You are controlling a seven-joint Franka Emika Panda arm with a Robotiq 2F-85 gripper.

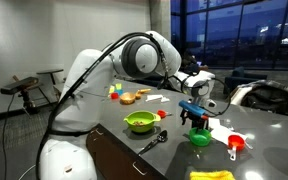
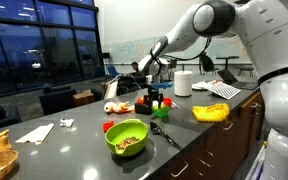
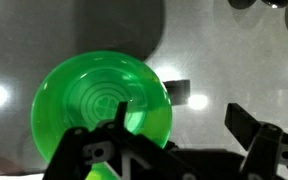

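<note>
A small green bowl fills the left half of the wrist view; its inside looks empty where it shows, while its lower part is hidden behind the gripper. My gripper is open, with no object between its fingers. One finger overlaps the inside of the bowl in that view, and the other lies over bare table to the right, so the fingers stand either side of the rim. In exterior view 1 the gripper points down close over the green bowl. Whether it touches the rim, I cannot tell.
A red cup stands right of the bowl, with a yellow cloth nearer the front. A larger lime-green bowl and a dark utensil lie on the arm's other side. White paper lies farther along the table.
</note>
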